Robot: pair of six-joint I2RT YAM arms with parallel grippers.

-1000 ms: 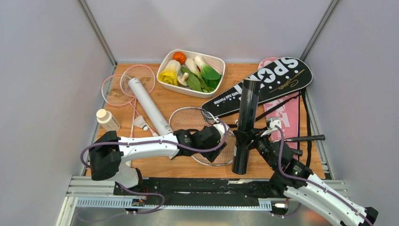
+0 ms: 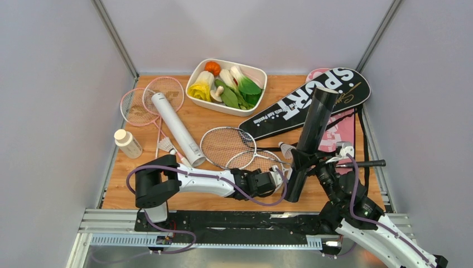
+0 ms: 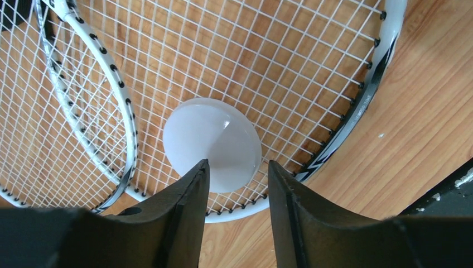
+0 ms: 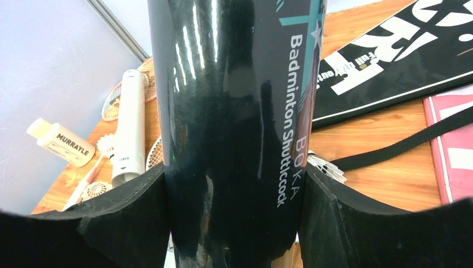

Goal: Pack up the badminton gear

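My right gripper (image 2: 301, 162) is shut on a black shuttlecock tube (image 4: 234, 111), held tilted over the right of the table. My left gripper is part open over a white oval disc (image 3: 209, 139), probably a tube lid, lying on the white-framed rackets (image 2: 227, 144). Pink rackets (image 2: 134, 109) lie at the left with a white tube (image 2: 175, 123) and a shuttlecock (image 2: 166, 144). The black racket bag (image 2: 290, 111) lies back right over a pink bag (image 2: 340, 139).
A white tub (image 2: 198, 70) of vegetables stands at the back. A white bottle (image 2: 127, 142) stands at the left. The back left wall borders the table.
My left gripper has moved toward the front right, down over the rackets. The black tube in my right gripper has shifted right and tilted.
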